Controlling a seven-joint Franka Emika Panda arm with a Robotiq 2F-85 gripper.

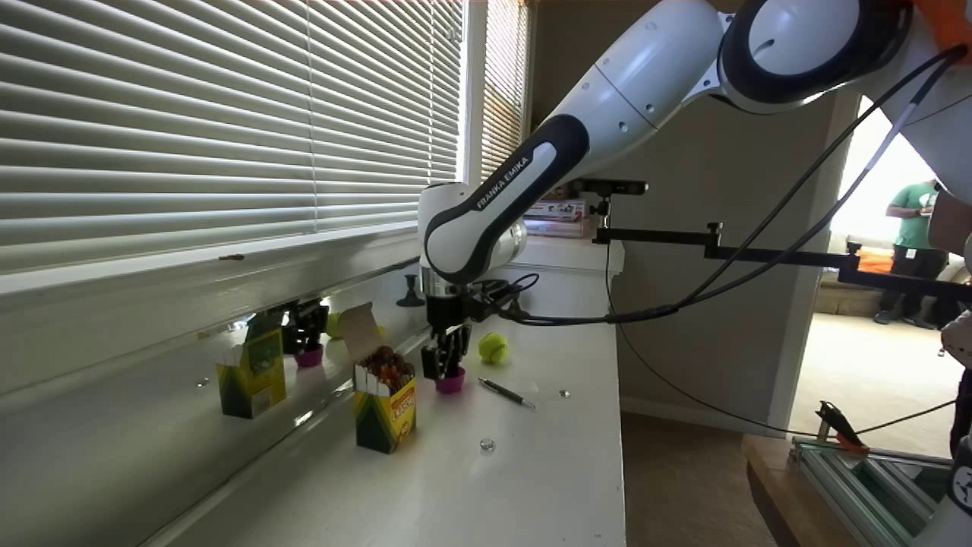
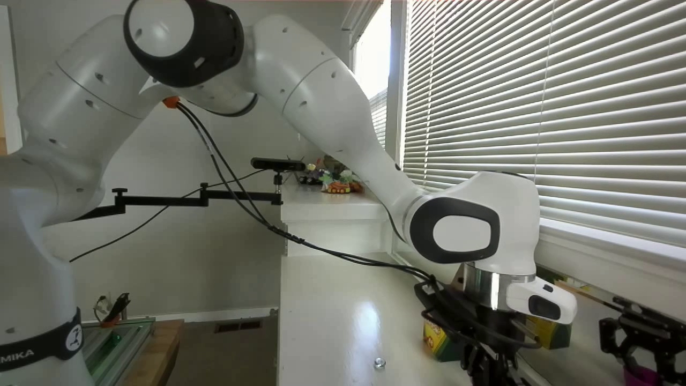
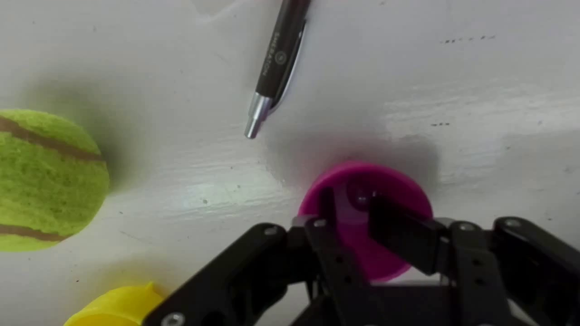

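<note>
My gripper is over the small magenta cup (image 3: 403, 187) in the wrist view, with its two black fingers apart and reaching across the cup's mouth. Between them I see the cup's inside, where a small shiny spot shows; I cannot tell what it is. Nothing is visibly pinched. From exterior view 1, the magenta cup (image 1: 449, 387) stands upright on the white surface, right under the fingertips. How deep they reach into it is hidden. In exterior view 2 the fingers are mostly cut off by the lower edge.
A pen (image 3: 278, 57) lies near the cup, and a tennis ball (image 3: 46, 182) rests to the left. Part of a yellow cup (image 3: 117, 307) shows below the ball. The open crayon box (image 1: 385, 410) stands close by. A clear gem (image 1: 487, 445) lies on open surface.
</note>
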